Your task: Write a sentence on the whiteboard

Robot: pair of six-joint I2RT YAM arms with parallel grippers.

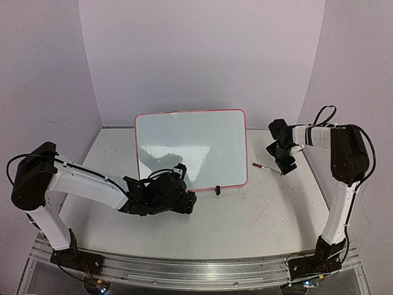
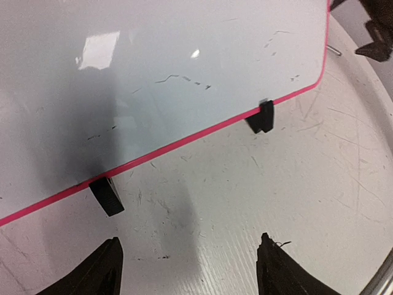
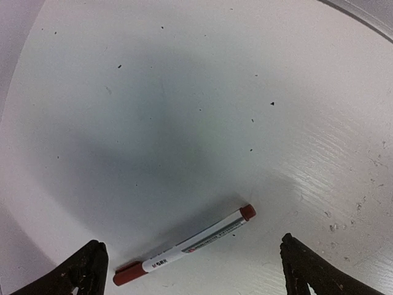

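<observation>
The whiteboard [image 1: 202, 144], edged in pink, lies toward the back of the table; in the left wrist view its surface [image 2: 184, 55] bears only a few faint dark specks and short marks. To its right rests a white marker [image 1: 268, 169] with a red-brown cap, flat on the table. My right gripper is open above that marker [image 3: 190, 247], which lies between and beyond the fingers, not gripped. Near the board's front edge my left gripper hangs open, with only bare tabletop seen between its fingers.
Two black clips [image 2: 107, 196] [image 2: 261, 117] stick out from the board's front edge. Scratches [image 1: 263, 212] mark the table right of centre. A metal rail [image 1: 202, 265] runs along the front. The table's front middle is clear.
</observation>
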